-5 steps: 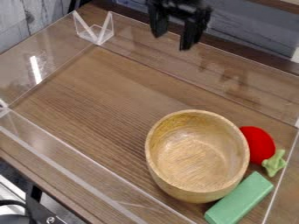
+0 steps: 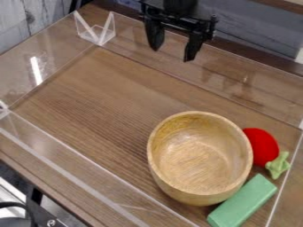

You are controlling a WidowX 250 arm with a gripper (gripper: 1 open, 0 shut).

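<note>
The dark gripper (image 2: 173, 46) hangs at the top centre of the camera view, above the back of the wooden table, open with nothing visible between its fingers. A tan bowl (image 2: 197, 164) sits at the lower right. Right of it lie a red round object (image 2: 258, 142) with a green leafy part, and a green block (image 2: 242, 200).
A clear plastic V-shaped piece (image 2: 92, 27) stands at the upper left. The left and middle of the wooden table (image 2: 83, 115) are bare. A dark cable-like item lies at the lower left edge.
The gripper has moved a little downward into view since a second ago. The bowl and objects on the right have not moved.
</note>
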